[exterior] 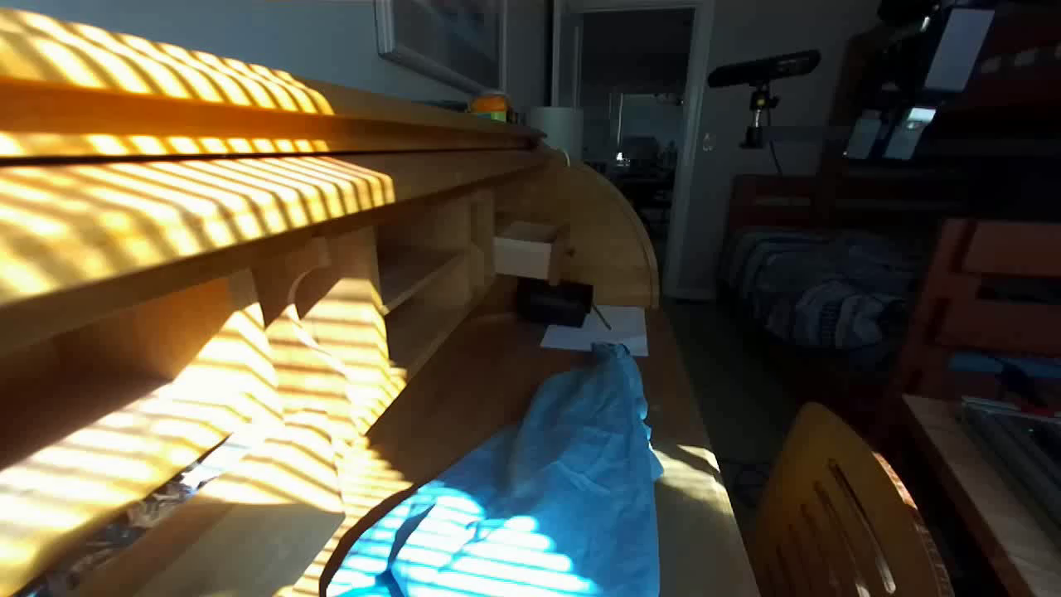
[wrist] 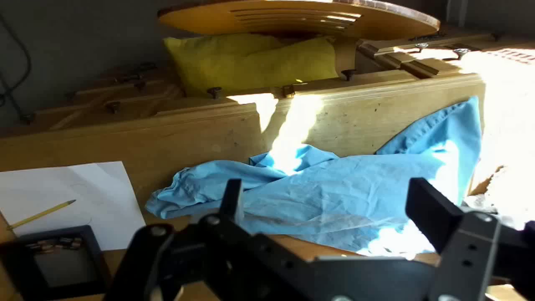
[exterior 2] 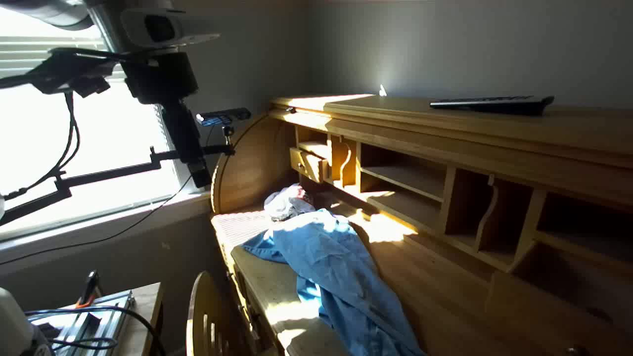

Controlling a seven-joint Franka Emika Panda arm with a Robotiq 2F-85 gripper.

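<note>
A light blue cloth [wrist: 326, 195] lies crumpled lengthwise along the desk top, with sunlit patches on it. The same blue cloth [exterior: 577, 448] runs toward the viewer in exterior view 1, and in exterior view 2 the cloth [exterior 2: 332, 255] stretches from the far end to the near edge. In the wrist view my gripper is open above the cloth, its two black fingers wide apart with nothing held between them. Exterior view 2 has the arm at upper left, where the dark gripper [exterior 2: 199, 169] hangs high, near the window.
White paper [wrist: 80, 195] with a pencil [wrist: 42, 215] lies beside a black tray [wrist: 90, 235]. A wooden hutch [exterior 2: 403, 178] with cubbies backs the desk, one small drawer [exterior 2: 307, 164] pulled out. A chair [exterior: 845, 507] stands at the front. Some crumpled plastic [exterior 2: 289, 202] sits at the far end.
</note>
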